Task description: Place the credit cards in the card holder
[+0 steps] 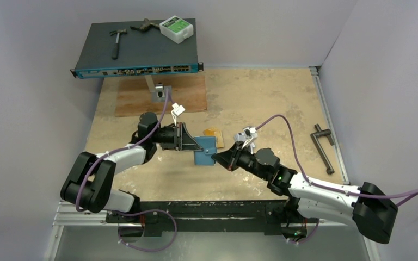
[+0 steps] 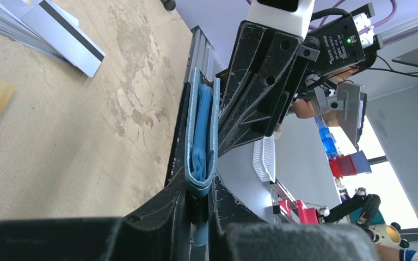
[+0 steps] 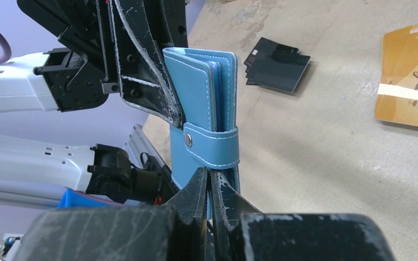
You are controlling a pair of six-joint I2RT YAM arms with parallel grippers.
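Note:
The blue card holder [image 1: 203, 158] is held off the table between the two arms. My left gripper is shut on its edge; in the left wrist view the holder's two covers stand slightly apart, with blue inner layers between. In the right wrist view a strap with a round snap [image 3: 188, 140] crosses the holder's open side. My right gripper is shut with its tips right at that side, just below the strap; whether they pinch anything is unclear. Silver cards [image 2: 68, 35] with a dark stripe lie stacked on the table. Several black cards [image 3: 278, 65] lie fanned out.
An orange-brown card or packet [image 1: 215, 136] lies on the table behind the holder. A dark rack unit [image 1: 136, 49] with tools and a white box stands at the back left. A dark metal handle [image 1: 324, 149] is at the right edge. The table's back right is clear.

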